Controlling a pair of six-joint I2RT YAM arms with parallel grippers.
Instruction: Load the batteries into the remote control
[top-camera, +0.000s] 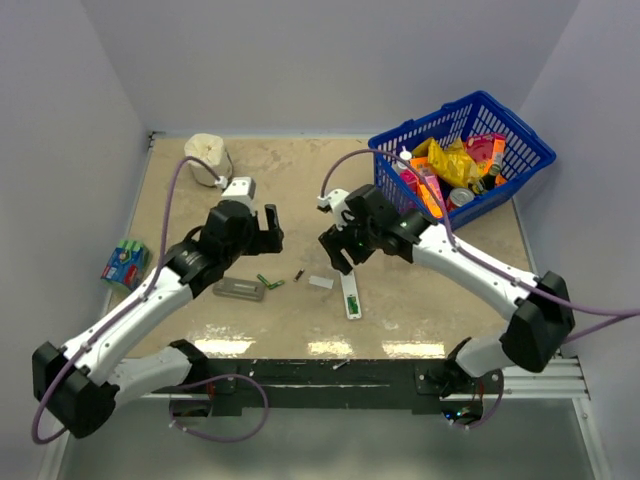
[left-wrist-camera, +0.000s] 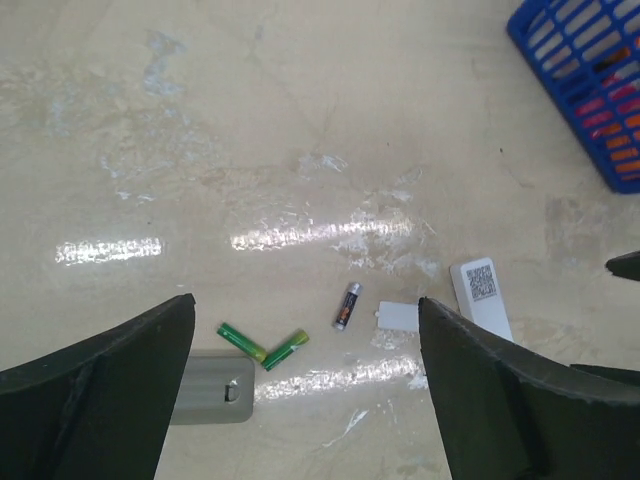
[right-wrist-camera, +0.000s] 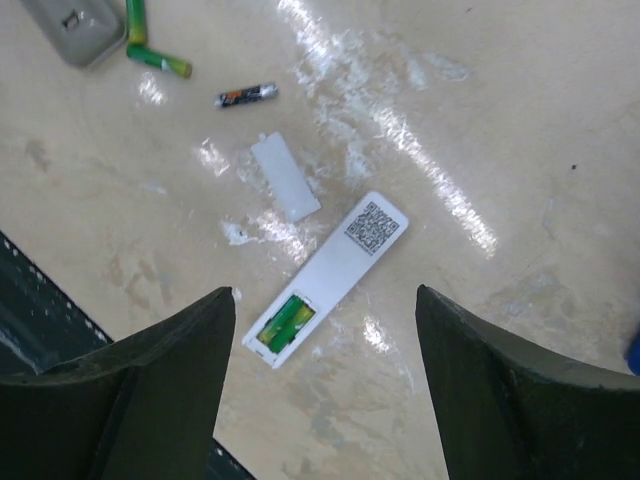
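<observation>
The white remote (right-wrist-camera: 330, 265) lies face down on the table, a QR label at one end and green batteries (right-wrist-camera: 288, 323) in its open compartment. Its white cover (right-wrist-camera: 285, 177) lies apart beside it. A dark small battery (right-wrist-camera: 246, 94) and two green batteries (left-wrist-camera: 241, 341) lie loose to the left. My left gripper (top-camera: 265, 224) is raised left of them, open and empty. My right gripper (top-camera: 338, 250) hangs above the remote, open with nothing between its fingers.
A grey object (top-camera: 238, 288) lies left of the loose batteries. A blue basket (top-camera: 384, 142) of packages stands back right, a white roll (top-camera: 208, 160) back left, a colourful pack (top-camera: 123, 266) at the left edge.
</observation>
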